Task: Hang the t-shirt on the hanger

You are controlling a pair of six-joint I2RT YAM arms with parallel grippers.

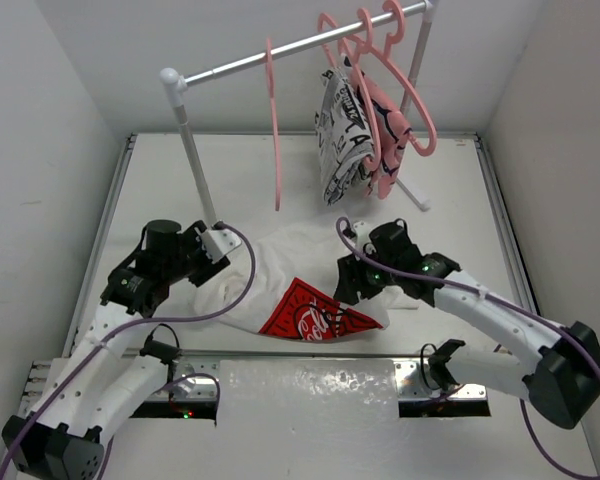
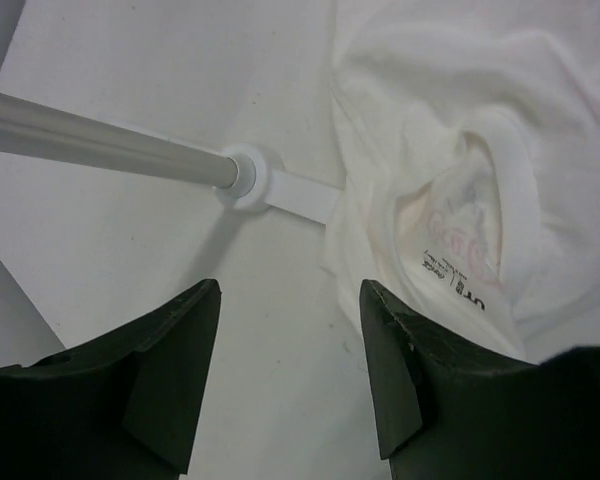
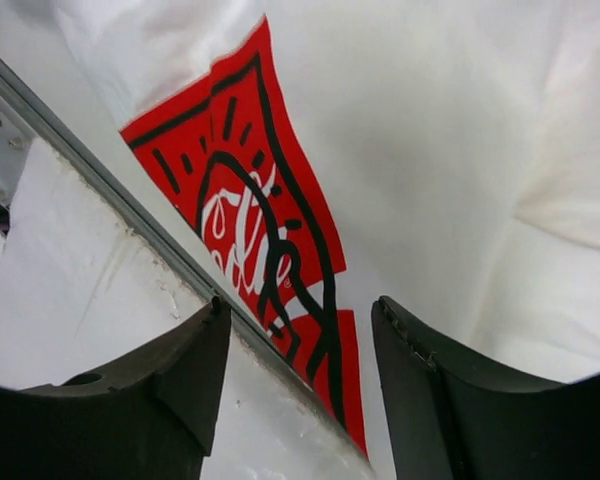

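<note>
The white t-shirt [image 1: 280,260] with a red printed panel [image 1: 320,312] lies rumpled on the white table under the rack. My left gripper hangs open above the shirt's left part, beside the rack's post, with nothing between its fingers. My right gripper hovers over the shirt near the red print, its fingers apart and empty. An empty pink hanger [image 1: 276,140] hangs on the rail above.
More pink hangers [image 1: 420,125] hold printed garments [image 1: 342,135] at the right of the rail [image 1: 290,47]. Walls stand on both sides; the table's front edge [image 3: 155,235] runs below the shirt.
</note>
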